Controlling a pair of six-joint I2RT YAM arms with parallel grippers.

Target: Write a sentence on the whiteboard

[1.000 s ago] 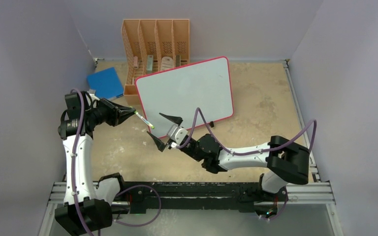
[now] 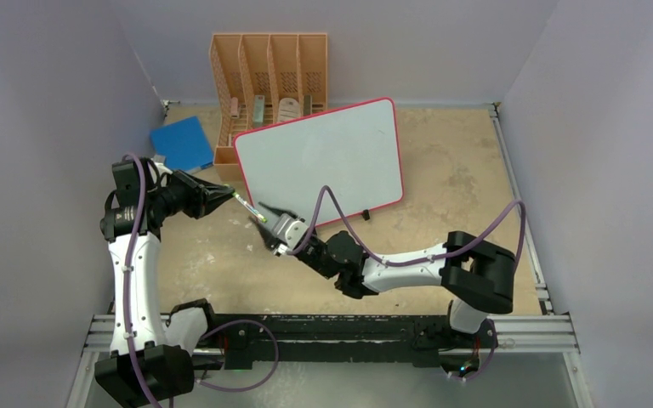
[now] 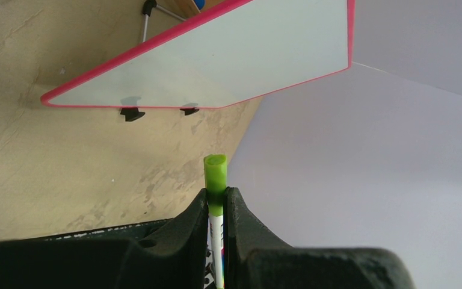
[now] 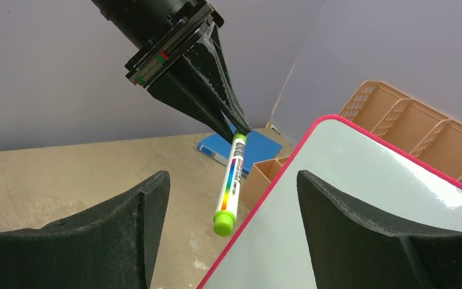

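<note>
A white marker (image 2: pixel 249 206) with green ends and a rainbow stripe hangs in the air, its upper end gripped by my left gripper (image 2: pixel 231 189), which is shut on it. In the left wrist view the marker's green end (image 3: pixel 216 180) pokes out between the black fingers. My right gripper is part open; in its wrist view the marker's lower green end (image 4: pixel 224 223) appears between the two separated fingers, with gaps on both sides. The blank whiteboard (image 2: pixel 323 157), edged in red, stands tilted just beyond the right gripper.
Behind the board stands a tan slotted holder (image 2: pixel 270 64) with several items in it. A blue flat case (image 2: pixel 182 144) lies at the back left. Bare table (image 2: pixel 455 170) stretches to the right of the board.
My right gripper has moved left toward the marker, and its fingers have come closer together around the marker's lower end. The left arm and marker look unmoved.
</note>
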